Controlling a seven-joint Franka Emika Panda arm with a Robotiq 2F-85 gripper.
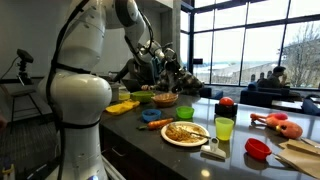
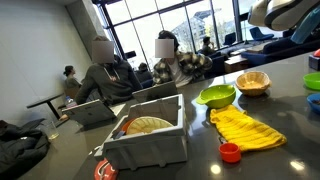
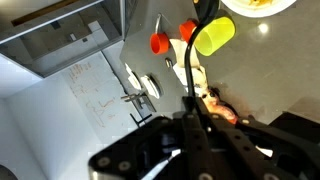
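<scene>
My gripper is shut on a long, thin, dark utensil, whose wider end reaches the top of the wrist view. What kind of utensil it is, I cannot tell. In exterior view 1 the gripper hangs above the far part of the table, small and dark, its fingers hard to make out. On the table nearer that camera lies a white plate of food. A yellow-green cup stands beyond it, with a red bowl to the right.
Green bowl, blue bowl and red-orange toy occupy the table. In exterior view 2 a grey bin stands near a yellow cloth, a red cup, a green bowl and a wicker basket. Two people sit behind.
</scene>
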